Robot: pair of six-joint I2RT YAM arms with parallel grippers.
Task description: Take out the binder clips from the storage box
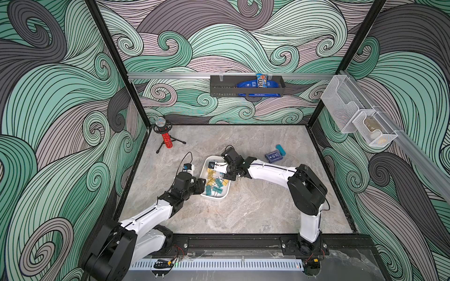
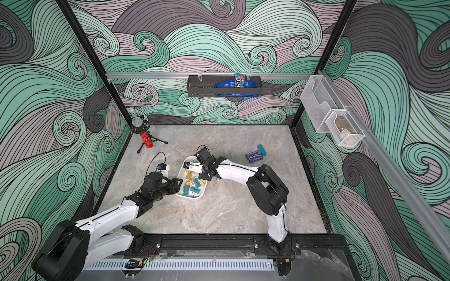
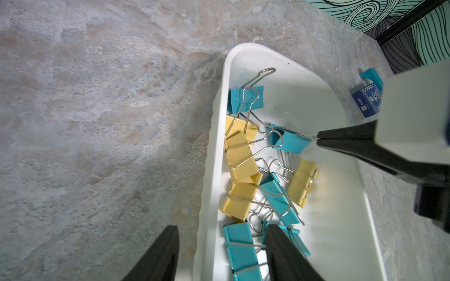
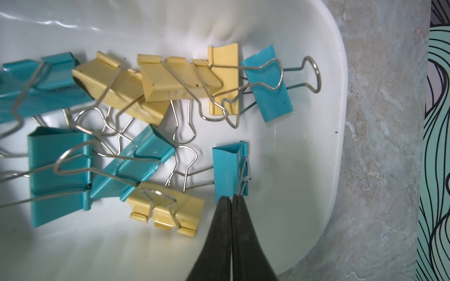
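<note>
The white storage box [image 1: 214,197] holds several teal and yellow binder clips, among them a yellow clip [image 4: 166,208] and a teal clip [image 3: 246,98] at the far end. My right gripper is shut inside the box, its fingertips meeting the wire handle of one teal clip [image 4: 225,168]; whether that thin wire is pinched, I cannot tell. In the left wrist view this clip [image 3: 291,142] lies beside the right fingers [image 3: 344,132]. At the box's left wall, my left gripper stands part open, one finger outside the rim and one over the clips, gripping nothing visible.
A blue card box [image 1: 273,156] and a teal object [image 1: 280,149] lie to the right at the back. A red microphone on a tripod [image 1: 167,140] stands at the back left. Table space in front of and right of the box is clear.
</note>
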